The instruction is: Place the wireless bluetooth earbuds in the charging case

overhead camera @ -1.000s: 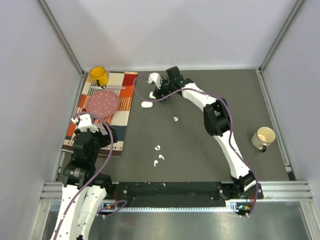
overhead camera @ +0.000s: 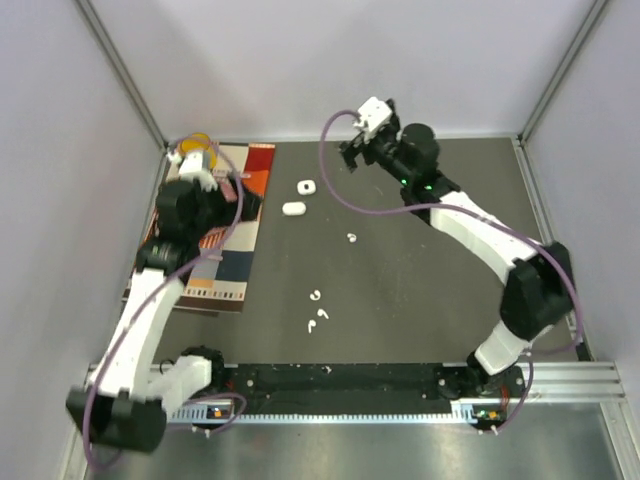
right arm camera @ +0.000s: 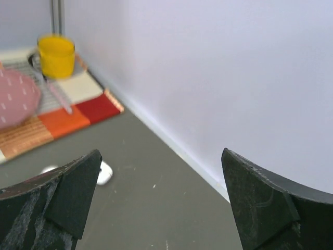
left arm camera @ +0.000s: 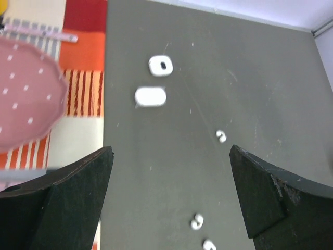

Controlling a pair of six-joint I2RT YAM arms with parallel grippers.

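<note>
Two white cases lie on the grey table: a squarish one with a dark centre (overhead camera: 306,187) and, just in front of it, a rounded oblong one (overhead camera: 294,208). Small white earbuds are scattered: one (overhead camera: 352,238) near mid-table, others (overhead camera: 315,295) grouped closer to the front. Above the striped cloth, my left gripper is open, nothing between its fingers; both cases and some earbuds show beyond it. My right gripper, also open and empty, is near the back wall, right of the cases. In the right wrist view its finger partly covers the white cases (right arm camera: 104,173).
On the left lies a striped cloth (overhead camera: 262,160) with a yellow mug (overhead camera: 194,143) and a pink dotted plate (left arm camera: 28,94), plus a pinkish stick (left arm camera: 44,32). Bare table (overhead camera: 400,290) spreads through the middle and right.
The right gripper has moved right and back, away from the cases, and its arm now hides the cream mug. The left arm has swung up over the cloth, covering the plate.
</note>
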